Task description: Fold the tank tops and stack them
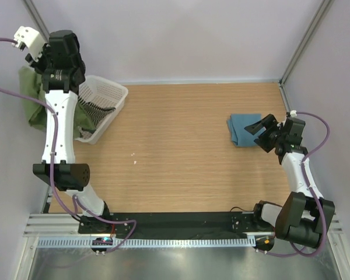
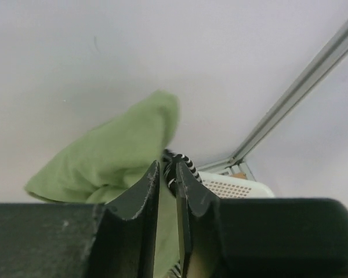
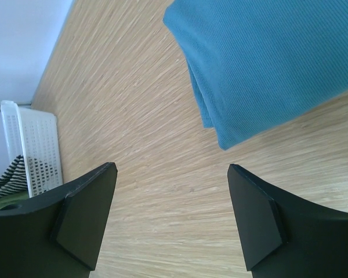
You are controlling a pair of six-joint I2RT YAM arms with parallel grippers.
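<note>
A folded blue tank top (image 1: 244, 129) lies flat at the right of the table. Over it stands my right gripper (image 1: 261, 135), open with nothing between its fingers; the blue cloth (image 3: 267, 63) shows beyond them in the right wrist view. High at the far left, my left gripper has a narrow gap between its fingers. Green cloth (image 2: 113, 153), partly blurred, spreads beyond and behind that gap, and black-and-white striped cloth (image 2: 175, 168) shows close to the fingertips. Whether the fingers grip any cloth is unclear. In the top view, green cloth (image 1: 30, 96) hangs left of the left arm.
A white basket (image 1: 108, 90) stands at the back left against the walls, with striped cloth (image 1: 93, 109) inside it. The left arm hides part of it. The middle of the table (image 1: 181, 146) is bare apart from small white specks.
</note>
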